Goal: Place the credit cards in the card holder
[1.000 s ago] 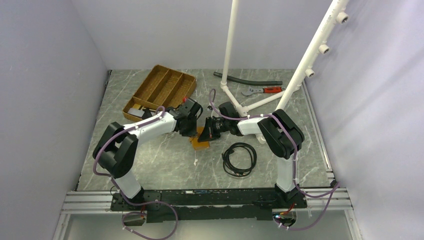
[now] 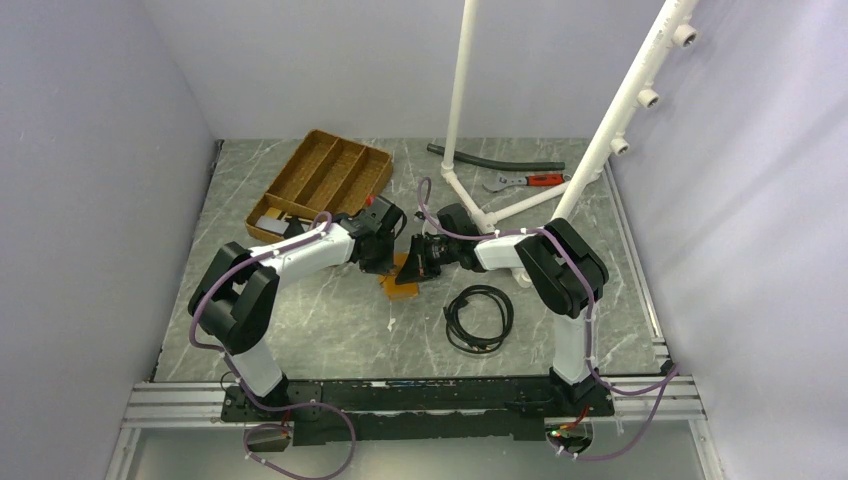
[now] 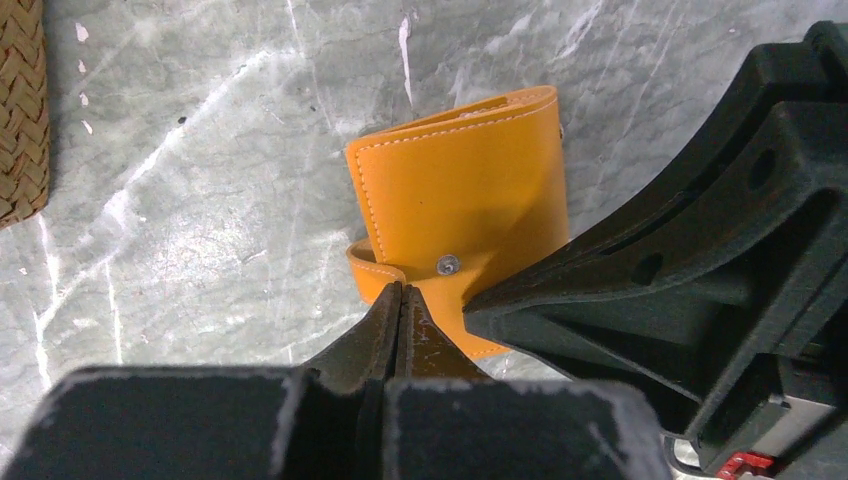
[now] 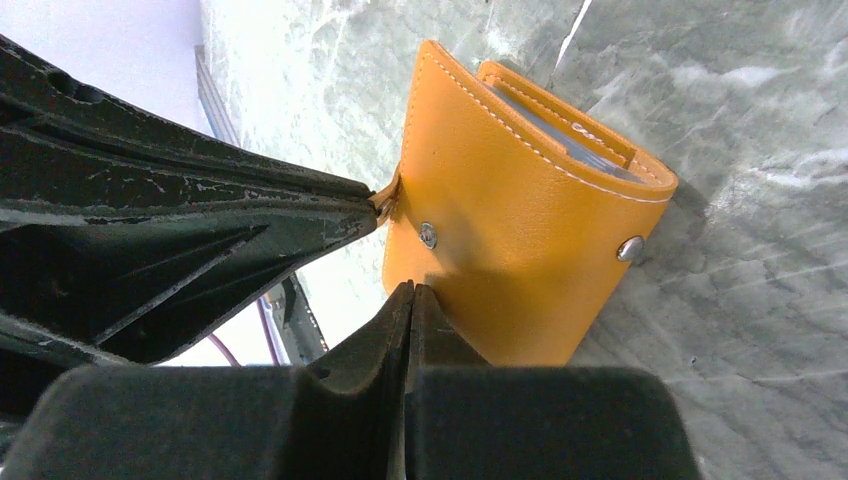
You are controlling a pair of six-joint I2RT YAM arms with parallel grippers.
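Note:
The orange leather card holder (image 2: 402, 289) lies folded on the table between both grippers. Thin grey edges that look like cards (image 4: 570, 140) show inside its open top in the right wrist view. Two metal snaps are visible there, one on the front face and one by the side edge. My left gripper is shut on the end of the holder's narrow strap (image 3: 372, 268), at the side of the front face. Low on that face, near the front snap (image 3: 448, 265), the tip of my right gripper rests close, shut, with nothing seen between its fingers.
A woven divided tray (image 2: 330, 175) stands behind my left arm, with items in its near-left compartment. Right of the holder lies a coiled black cable (image 2: 479, 318). A wrench (image 2: 530, 181) and white pipe frame (image 2: 470, 190) are at the back. The front-left table is clear.

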